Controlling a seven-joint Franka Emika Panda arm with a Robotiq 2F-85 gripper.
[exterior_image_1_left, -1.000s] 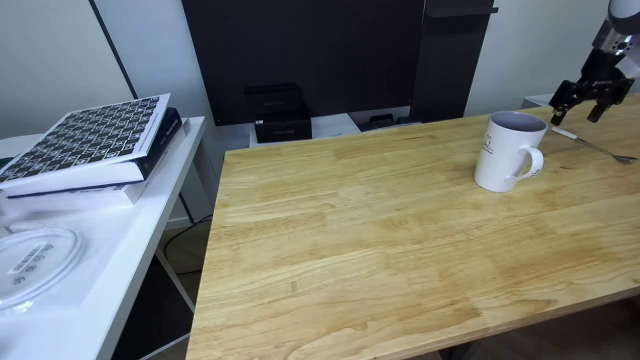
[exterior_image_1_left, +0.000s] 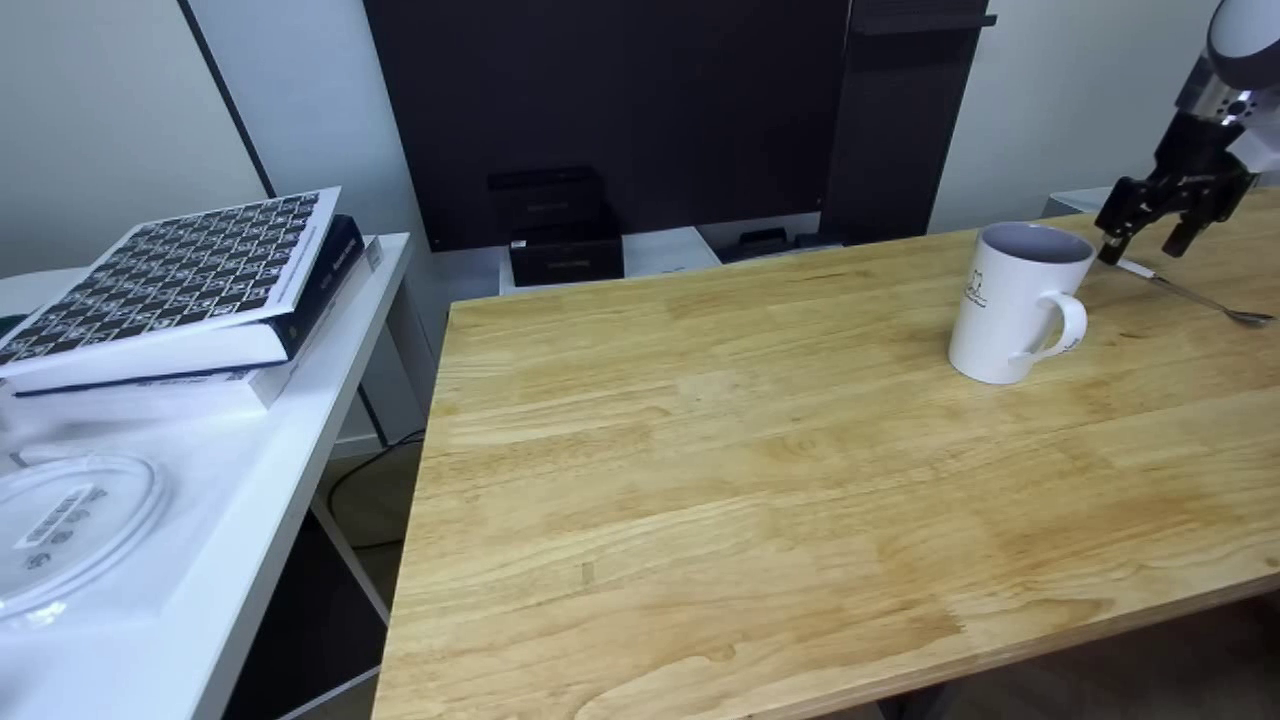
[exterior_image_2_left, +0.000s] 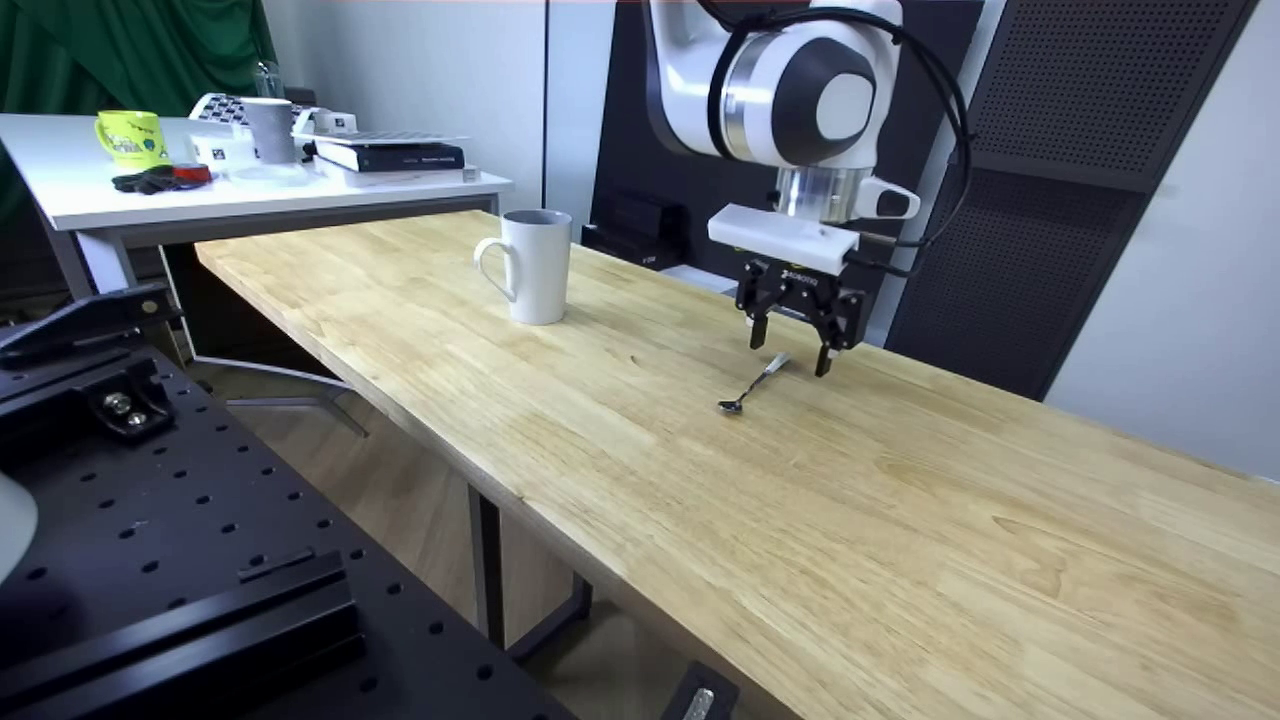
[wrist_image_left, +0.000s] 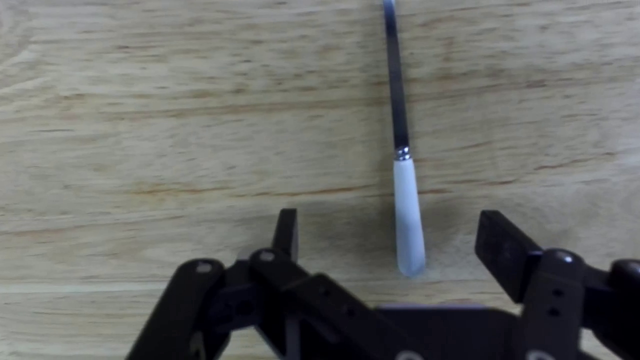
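Note:
A spoon with a white handle (wrist_image_left: 409, 222) and a metal stem lies flat on the wooden table. Above the handle end, my gripper stands open, one finger on each side of the handle and touching neither side. In the second exterior view the gripper (exterior_image_2_left: 789, 350) hangs just over the spoon (exterior_image_2_left: 758, 382), whose bowl points toward the table's front. The wrist view cuts off the bowl; the first exterior view shows the whole spoon (exterior_image_1_left: 1182, 290) at the far right, beneath the gripper (exterior_image_1_left: 1143, 246).
A white mug (exterior_image_1_left: 1014, 306) with a grey inside stands upright on the table, its handle toward the front. Most of the wooden tabletop (exterior_image_1_left: 696, 480) is bare. Books (exterior_image_1_left: 180, 288) lie on a separate white table. A dark panel (exterior_image_2_left: 996, 264) stands behind the arm.
The gripper has come down a little and shifted slightly toward the mug's side, nearer the spoon's handle. Spoon and mug have stayed where they were.

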